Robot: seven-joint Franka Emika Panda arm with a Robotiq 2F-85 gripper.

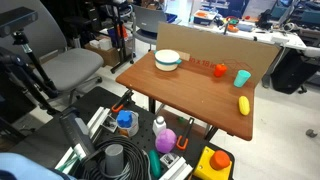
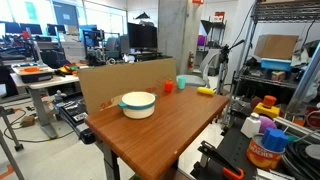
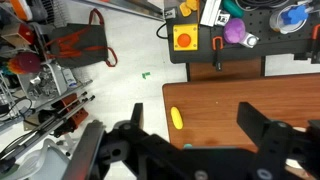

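Note:
My gripper is open in the wrist view, its black fingers (image 3: 123, 142) wide apart at the lower edge. Between them, well below, a yellow oblong object (image 3: 177, 118) lies on the brown table (image 3: 215, 115). In exterior view 1 that yellow object (image 1: 244, 105) is near the table's right edge, with a teal cup (image 1: 242, 77) and a small red object (image 1: 220, 70) farther back. A white round pot with teal trim (image 1: 168, 60) sits at the back left, seen also as a white pot (image 2: 137, 105) in exterior view 2. Neither exterior view clearly shows the gripper.
A cardboard panel (image 1: 215, 48) stands along the table's back edge. In front is a dark bench holding a yellow block with a red top (image 1: 213, 163), a purple ball (image 1: 165, 140) and a clear bin (image 1: 125, 122). The table's middle is bare.

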